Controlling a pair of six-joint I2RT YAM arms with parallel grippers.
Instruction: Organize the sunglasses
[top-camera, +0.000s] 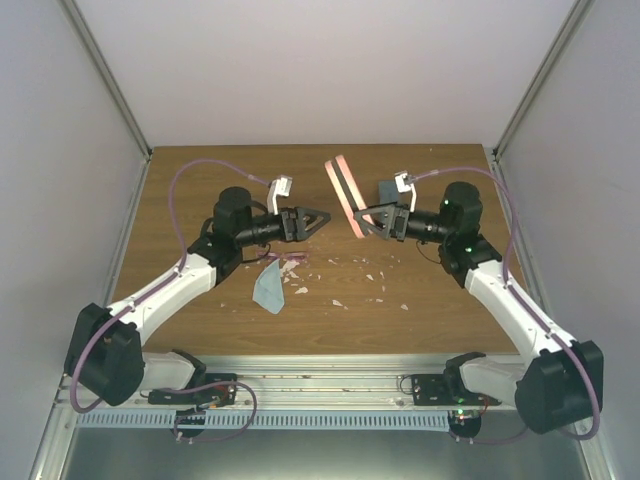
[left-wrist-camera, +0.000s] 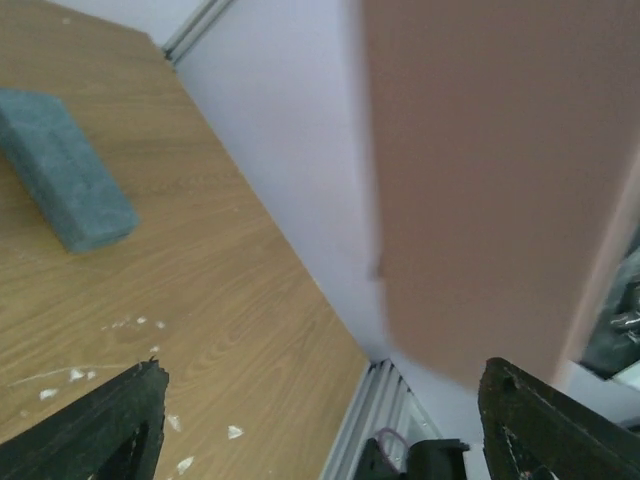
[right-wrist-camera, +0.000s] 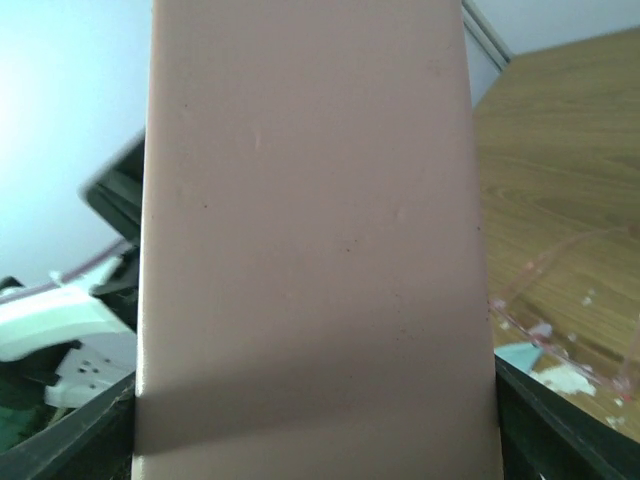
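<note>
A long pink case (top-camera: 346, 197) with a dark stripe along it is held up over the middle of the table, tilted. My right gripper (top-camera: 364, 218) is shut on its lower part, and in the right wrist view its broad face fills the space between the fingers. To the left of the case, with a gap between, my left gripper (top-camera: 322, 220) stands open and empty. The case (left-wrist-camera: 490, 180) looms close in the left wrist view. Clear pinkish sunglasses (right-wrist-camera: 540, 262) rest on the table, partly hidden in that view by the case.
A dark grey box (left-wrist-camera: 70, 170) lies at the back, right of the middle. A light blue cloth (top-camera: 268, 288) lies at the front left, with several white scraps (top-camera: 337, 303) scattered nearby. The table's front right (top-camera: 450, 310) is clear.
</note>
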